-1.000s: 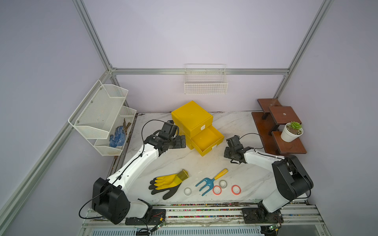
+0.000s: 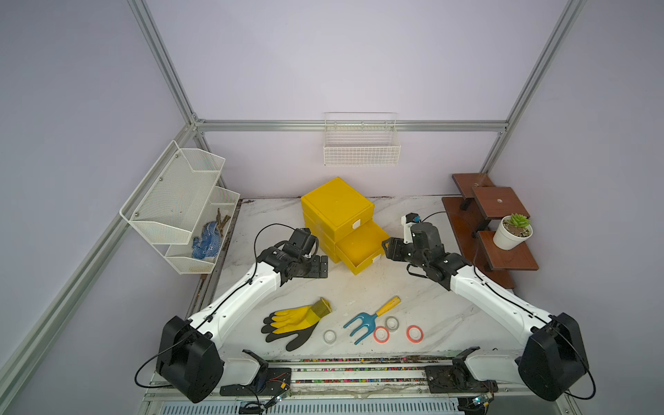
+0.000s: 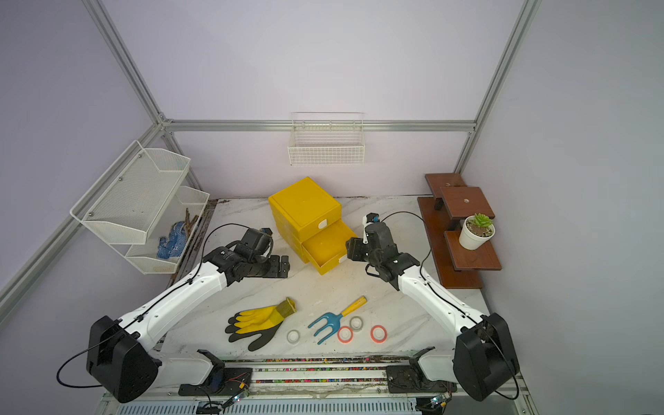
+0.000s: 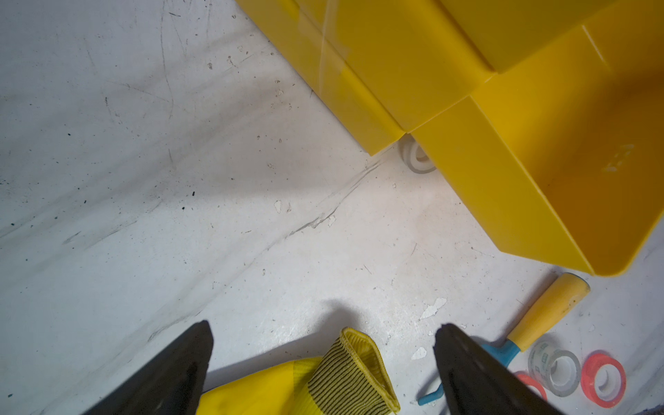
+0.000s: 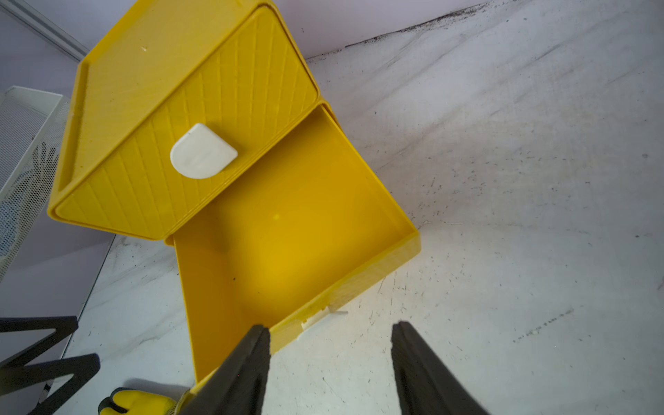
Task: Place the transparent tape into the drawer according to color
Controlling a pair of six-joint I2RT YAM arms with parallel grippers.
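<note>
Two red-rimmed tape rolls, lie on the table front beside a grey-rimmed roll point(image 2: 392, 323). A pale roll point(image 2: 330, 336) lies farther left. The left wrist view shows another clear roll point(image 4: 418, 159), partly hidden under the pulled-out drawer. That yellow drawer point(image 5: 297, 207) looks empty, its upper neighbour point(image 5: 200, 110) closed. My left gripper stands open left of the cabinet, holding nothing. At the drawer's front right corner, my right gripper has its fingers apart, with the drawer's white handle point(image 5: 318, 318) partly in view between them; nothing is gripped.
A yellow-black glove point(image 2: 297, 322) and a blue fork point(image 2: 363, 325) with a yellow handle lie at the front. A wooden stand with a potted plant point(image 2: 512, 233) is at the right. Wire baskets point(image 2: 361, 153) hang at the back and left.
My right arm has reached up to the drawer's front right corner. The left gripper has shifted only slightly. The tape rolls have stayed put.
</note>
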